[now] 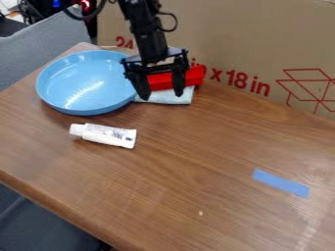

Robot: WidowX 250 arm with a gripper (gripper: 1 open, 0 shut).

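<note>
My black gripper (160, 78) hangs over the back of the wooden table, its fingers open and pointing down in front of a red object (193, 75). That red object rests on a pale, light-coloured cloth or pad (181, 96), partly hidden by the gripper. A blue bowl (59, 83) sits just left of the gripper. A white tube (105, 134) lies nearer the front, below and right of the bowl.
A cardboard box (262, 49) stands along the back edge. A strip of blue tape (280, 183) is on the right of the tabletop (197, 186). The middle and front of the table are otherwise clear.
</note>
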